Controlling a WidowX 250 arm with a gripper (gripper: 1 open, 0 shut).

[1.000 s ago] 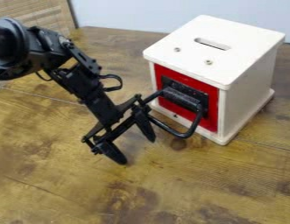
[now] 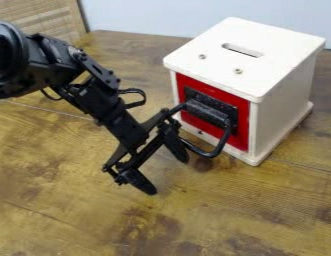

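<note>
A white wooden box (image 2: 279, 110) with a slotted top stands at the right on the wooden table. Its red front panel (image 2: 204, 127) carries a black plate with a black loop handle (image 2: 221, 140) that sticks out toward the arm. My black gripper (image 2: 160, 168) hangs low in front and left of the box, angled down, its two fingertips apart near the table and the handle's lower end. Nothing shows clearly between the fingers; whether it touches the handle I cannot tell.
A cardboard or board piece (image 2: 32, 15) leans at the back left. The wooden table (image 2: 154, 225) is bare in the foreground and around the box. A pale wall runs behind.
The arm has shifted and turned slightly over the last second, the gripper's near finger moving a little rightward and down. The box looks unmoved.
</note>
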